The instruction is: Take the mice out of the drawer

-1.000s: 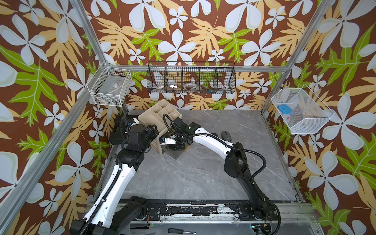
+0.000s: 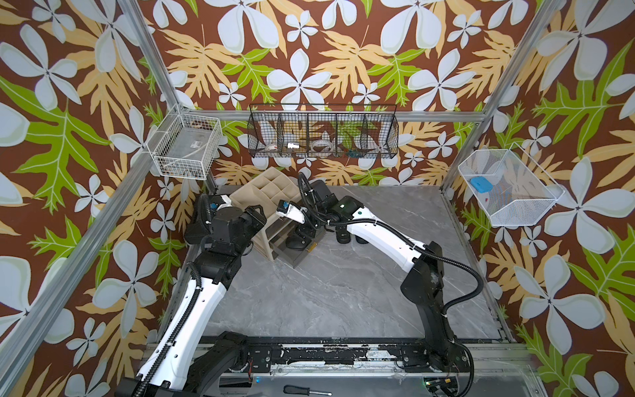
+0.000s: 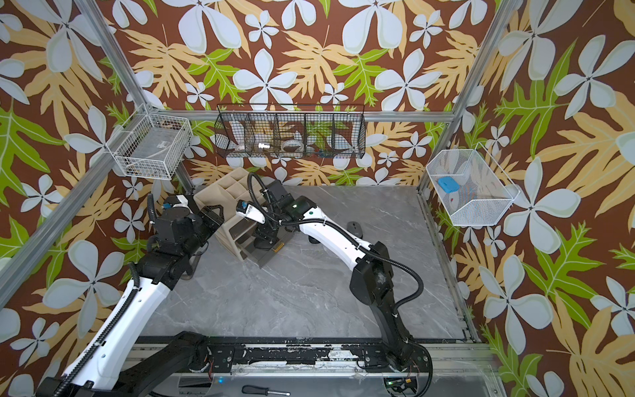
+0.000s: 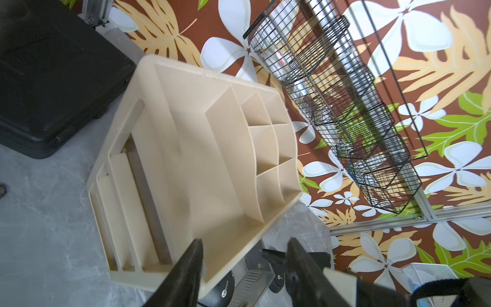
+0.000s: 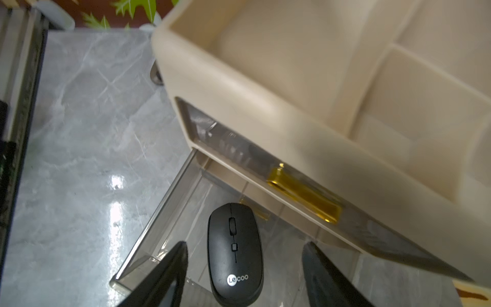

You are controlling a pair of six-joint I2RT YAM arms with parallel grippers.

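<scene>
A black mouse [image 5: 235,250] marked Lecoo lies in the pulled-out clear drawer [image 5: 163,220] of a beige organizer [image 4: 184,153]. My right gripper is over the drawer, open, its fingers [image 5: 166,278] on either side of the mouse with a gap to each. At the organizer's left, my left gripper stands open with nothing between its fingers; its wrist view looks across the organizer's empty top compartments. More dark mice rest on the table, partly covered by the right arm.
A black case [image 4: 56,76] sits beside the organizer. On the back rail hangs a black wire basket [image 2: 324,135]; white baskets hang at left [image 2: 188,145] and right [image 2: 509,188]. The front and right of the grey table [image 2: 344,297] are clear.
The right forearm and elbow have shifted right, and its wrist has risen away from the table. The organizer has slid slightly left. The left arm has barely moved.
</scene>
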